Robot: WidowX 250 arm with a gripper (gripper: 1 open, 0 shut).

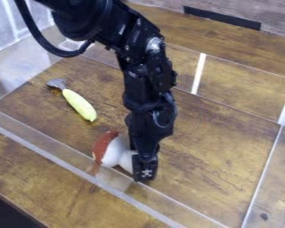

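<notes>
The black gripper (142, 164) points down at the lower middle, its fingers at a white object with a reddish-brown end (113, 151), which lies on its side on the wooden surface. The fingers hide part of that object, and I cannot tell whether they grip it. A pale yellow object (77, 104) with a grey tip lies to the upper left, apart from the gripper.
Clear walls and strips edge the wooden work area (216, 142), including one along the front left below the white object. The wood to the right and behind is free of objects.
</notes>
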